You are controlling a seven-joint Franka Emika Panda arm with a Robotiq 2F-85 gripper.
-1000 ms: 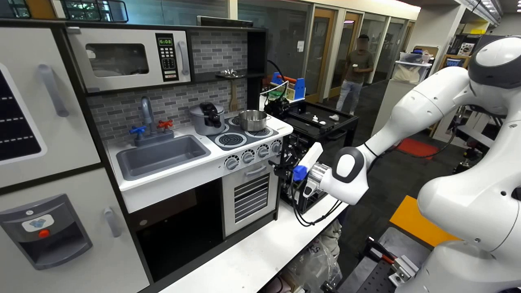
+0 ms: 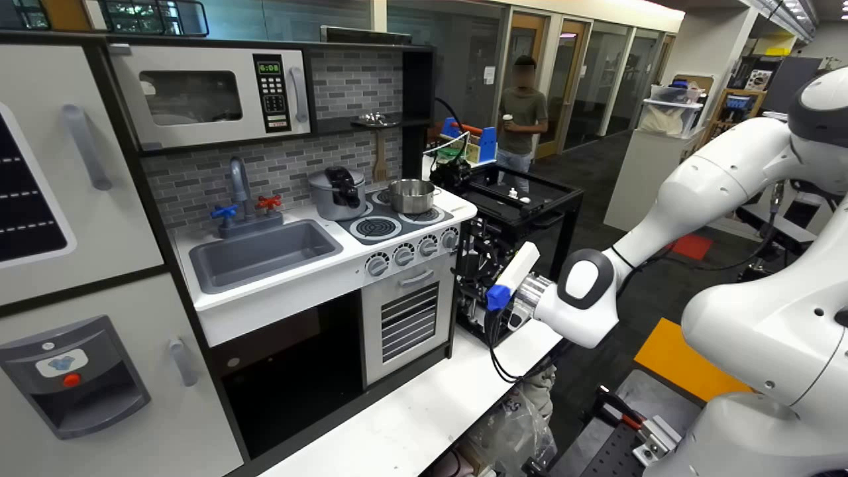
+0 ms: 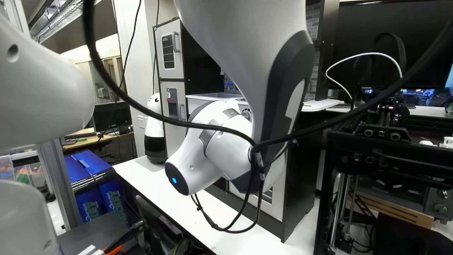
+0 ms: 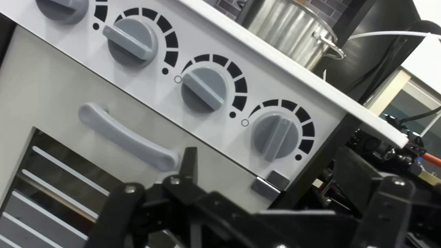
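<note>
In the wrist view my gripper stands open, its dark fingers wide apart with nothing held between them. Beyond it is the stove front with grey knobs; the rightmost knob has its ridge turned steeply compared with the middle knob and the left knob. The oven door handle is left of the fingers, and the door is closed. A steel pot sits on the stovetop, beside a grey lidded pot. In exterior view 1 the fingers blend into dark clutter; in exterior view 2 the arm hides them.
The toy sink with its faucet is left of the stove. A black-framed machine stands right of the kitchen, close to the arm. The white bench is clear in front. Loose cables hang from the wrist.
My arm has drawn back from the stove front, to the right and slightly downward in exterior view 1. The person in the background has moved left. The pots look unmoved.
</note>
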